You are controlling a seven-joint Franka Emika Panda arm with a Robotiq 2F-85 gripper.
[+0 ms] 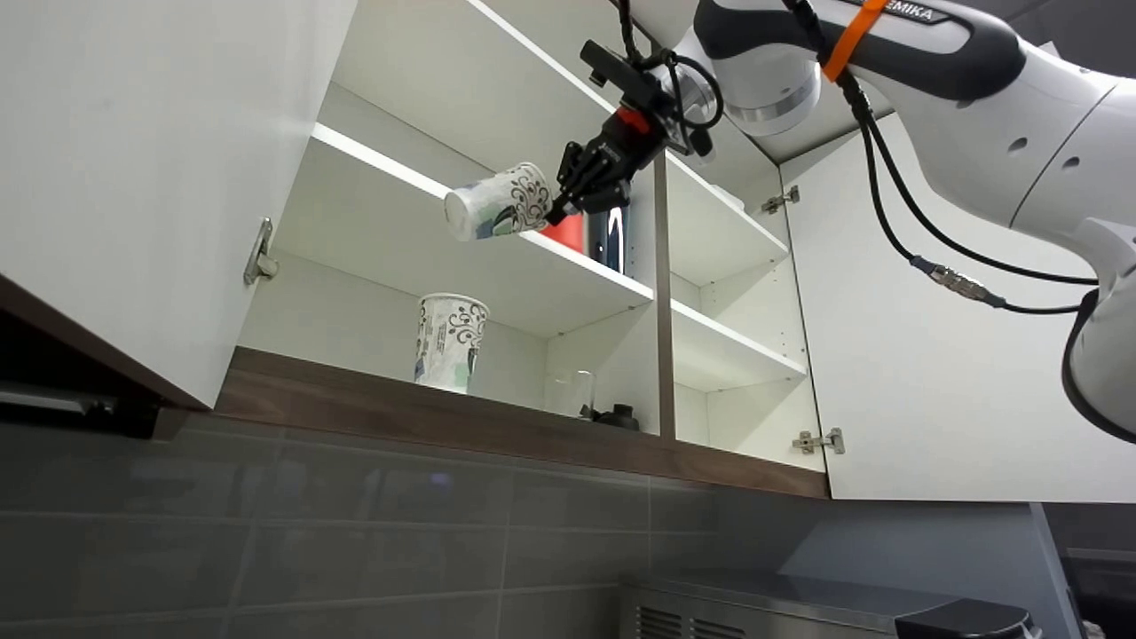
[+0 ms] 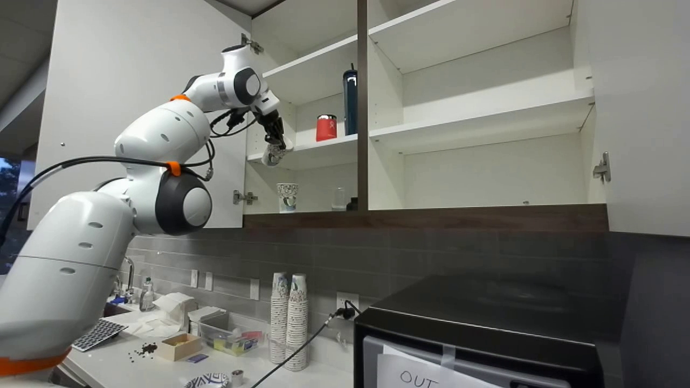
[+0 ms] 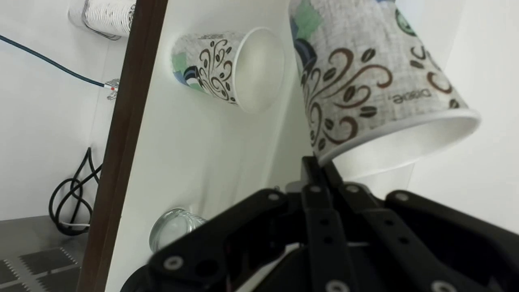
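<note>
A patterned paper cup (image 1: 498, 202) hangs tilted in the air, its wall and rim pinched at one edge between the fingertips of my gripper. In the wrist view this held cup (image 3: 360, 78) fills the upper right, its open mouth turned toward the gripper. Below it, a second cup (image 1: 452, 343) of the same pattern stands upright on the cabinet's bottom shelf. That standing cup (image 3: 214, 65) is apart from the held one in the wrist view.
The middle shelf (image 1: 596, 270) carries a red mug (image 2: 326, 128) and a dark tumbler (image 2: 350, 101). A clear glass (image 3: 172, 228) stands on the bottom shelf, right of the standing cup in the exterior views. Open cabinet doors (image 1: 138, 160) flank the space. The right-hand compartments look empty in exterior view 2.
</note>
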